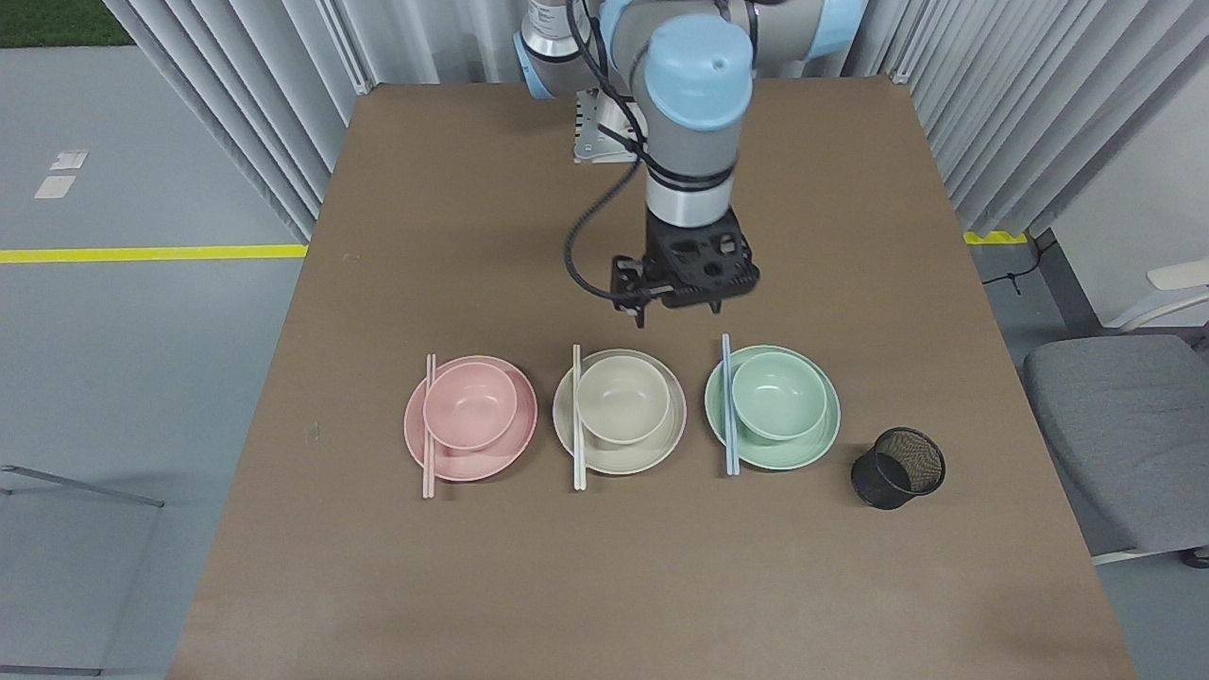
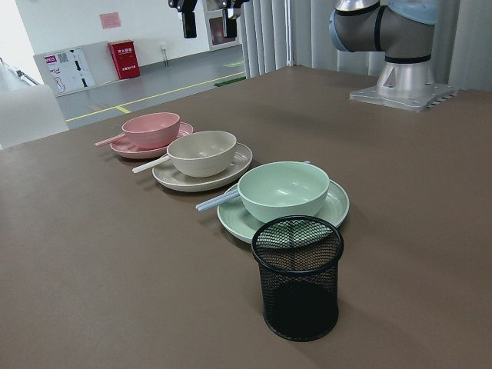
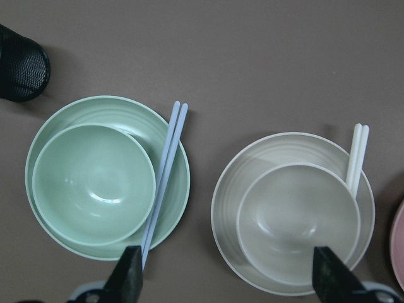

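Three plates stand in a row, each with a bowl and a chopstick pair: pink bowl with pink chopsticks, cream bowl with white chopsticks, mint bowl with light-blue chopsticks. Right of them is a black mesh cup. My gripper hangs above the table behind the cream and mint settings, its fingers apart; in the wrist view it is open over those two settings, with nothing held.
The brown table is clear in front of and behind the row. A grey chair stands at the right edge.
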